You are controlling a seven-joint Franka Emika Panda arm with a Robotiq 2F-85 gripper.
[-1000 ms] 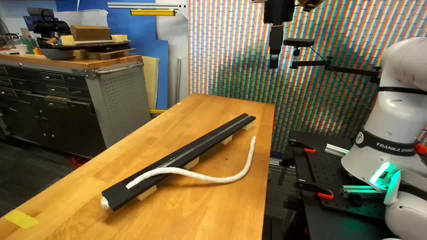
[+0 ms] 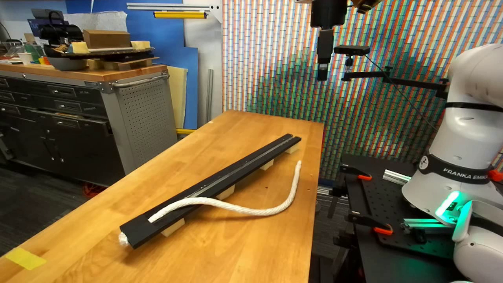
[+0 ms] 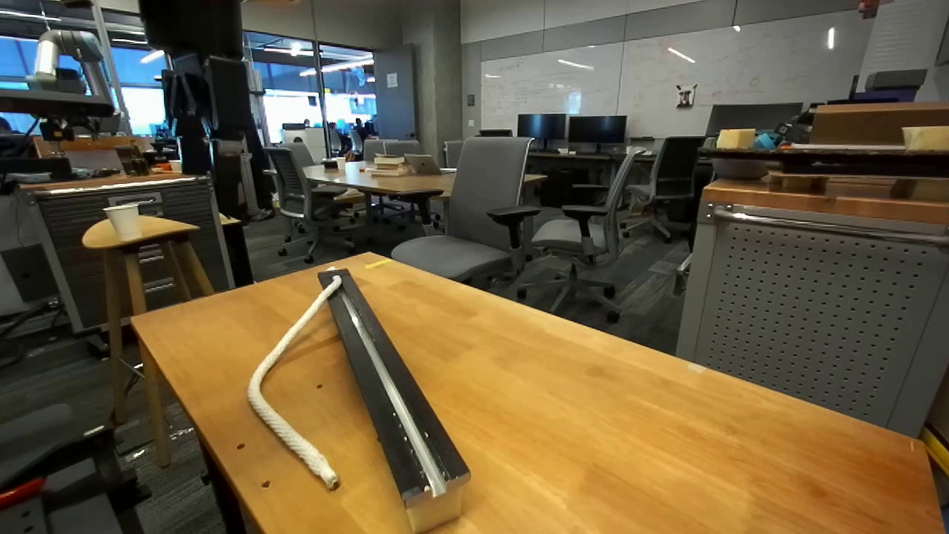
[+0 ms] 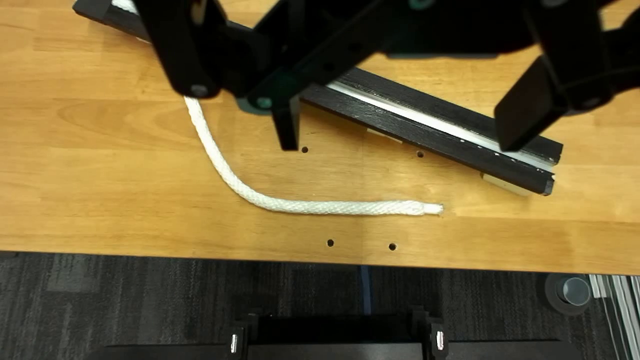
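A white rope [image 2: 258,210] lies partly on the table and partly across a long black grooved rail [image 2: 214,181]. One end of the rope enters the rail near its capped end, where a white tuft [image 2: 123,238] pokes out. From there the rope [image 3: 277,422] curves away beside the rail [image 3: 374,372], its free end resting on the wood. High above the table hangs my gripper [image 2: 322,75], well clear of both. In the wrist view the gripper is open, its fingers wide apart, with rail and table visible far below. The gripper hides part of the rope [image 4: 324,207] and rail [image 4: 432,123].
Pale blocks [image 2: 226,192] prop the rail up off the wooden table [image 2: 264,254]. A grey tool cabinet [image 2: 146,106] stands beyond the table's far side, and a black clamp [image 2: 370,221] sits near the arm's base. The table is mostly bare around the rail.
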